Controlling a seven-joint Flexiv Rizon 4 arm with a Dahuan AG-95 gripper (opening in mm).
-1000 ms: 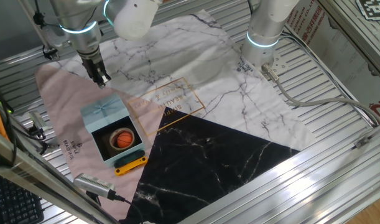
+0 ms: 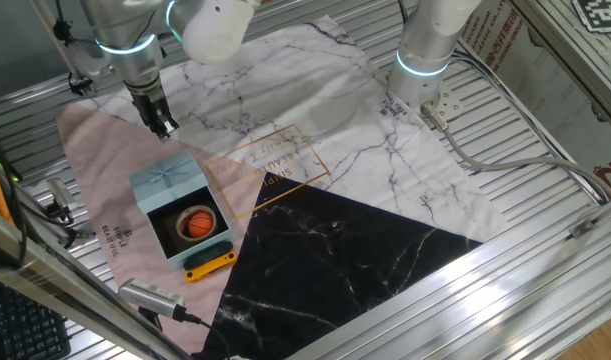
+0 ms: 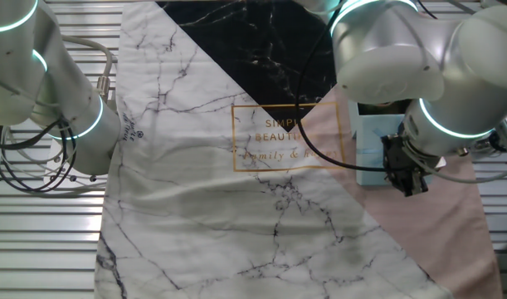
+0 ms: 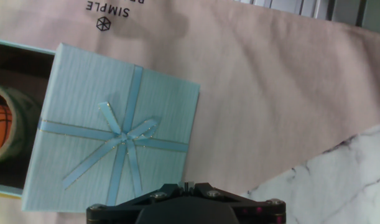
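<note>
A light-blue gift box (image 2: 171, 248) sits on the pink part of the cloth, its front part uncovered. Its lid (image 4: 158, 112), tied with a blue ribbon bow, covers the other part. Inside the uncovered part are a round ring-shaped holder (image 2: 182, 222) and a small orange basketball (image 2: 199, 224) within it. Above the cloth, just beyond the lid's end of the box, hangs my gripper (image 2: 166, 134). In the wrist view its fingertips meet at the bottom edge, close to the lid's edge, with nothing visible between them.
A yellow-and-black tool (image 2: 210, 266) lies against the box's front side. A silver device (image 2: 152, 298) with a cable is near the cloth's edge, and a keyboard (image 2: 27, 318) is beyond it. The white and black marble areas of the cloth (image 2: 315, 260) are clear.
</note>
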